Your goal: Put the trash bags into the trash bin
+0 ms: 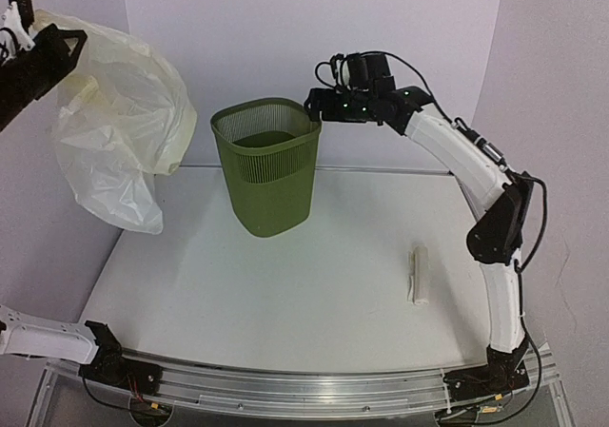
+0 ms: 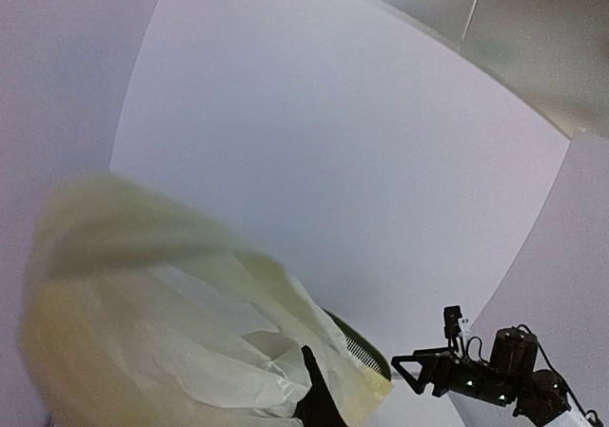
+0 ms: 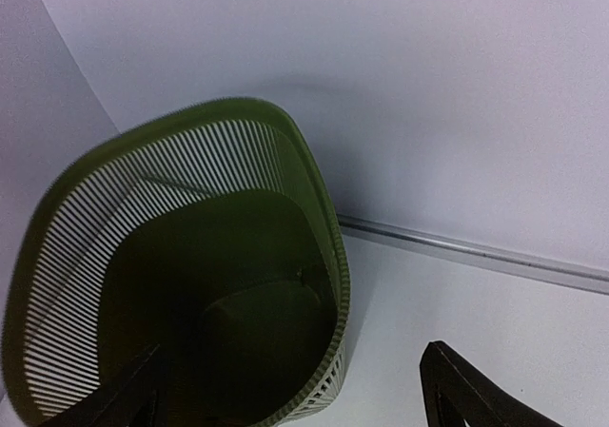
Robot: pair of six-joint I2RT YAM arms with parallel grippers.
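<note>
A translucent, pale yellow trash bag (image 1: 124, 123) hangs opened out at the upper left, its end in my left gripper (image 1: 74, 47), which is shut on it. In the left wrist view the bag (image 2: 190, 332) fills the lower left and hides much of the fingers; one dark finger (image 2: 319, 394) shows. The green trash bin (image 1: 271, 184) stands upright and empty near the back wall. At its right rim, my right gripper (image 1: 312, 106) is open and holds nothing. The right wrist view shows its fingers (image 3: 466, 394) wide apart, with the bin's rim (image 3: 333, 351) between them in view.
A small white roll (image 1: 419, 275) lies on the right side of the white table (image 1: 285, 303). The middle and front of the table are clear. Walls close in at the back and both sides.
</note>
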